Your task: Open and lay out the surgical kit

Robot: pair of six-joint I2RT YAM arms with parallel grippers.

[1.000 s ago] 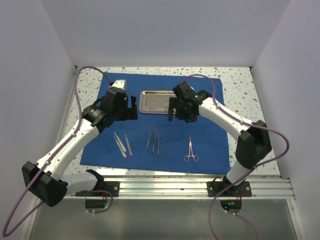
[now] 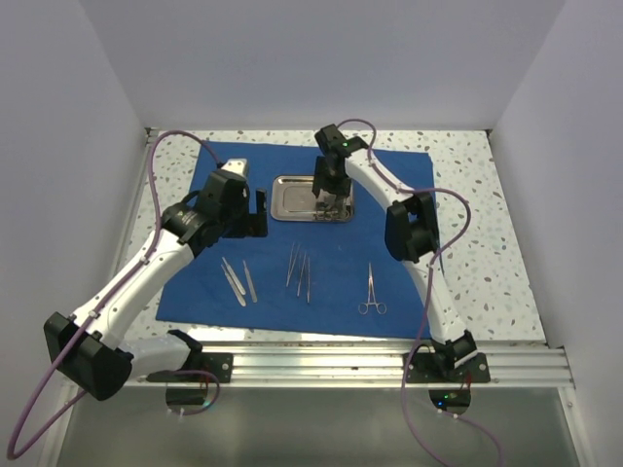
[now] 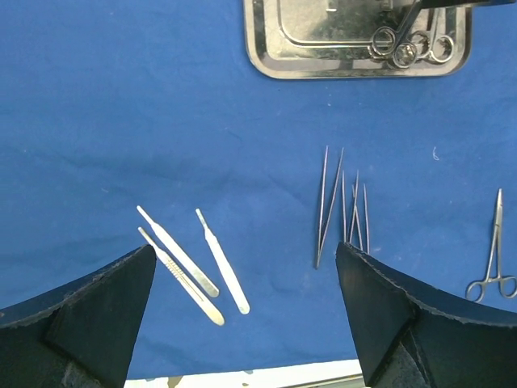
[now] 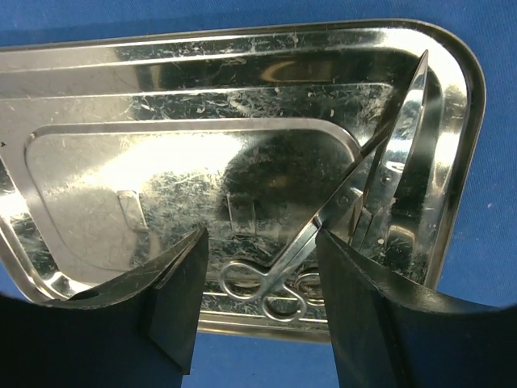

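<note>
The metal tray [image 2: 292,219] lies at the back middle of the blue cloth. Inside its right end are two silver scissor-like tools: one with ring handles [image 4: 283,271], and another with a broad blade [image 4: 398,153] lying partly beneath or beside it. Over them hovers my right gripper, part open; the first tool's shank shows between its fingers, with no clear grip on it, and the right finger hides part of both tools. My left gripper is open and empty, above the cloth left of the tray.
On the cloth lie several scalpel handles [image 3: 226,271] at left, several tweezers [image 3: 321,214] in the middle and a clamp [image 2: 371,290] at right. Bare cloth [image 2: 399,311] surrounds the clamp. The speckled table edge [image 2: 492,253] runs beyond the cloth.
My right gripper has moved left and away from the front edge, from the tray's right front corner to over the tools in the tray. The left arm has barely moved.
</note>
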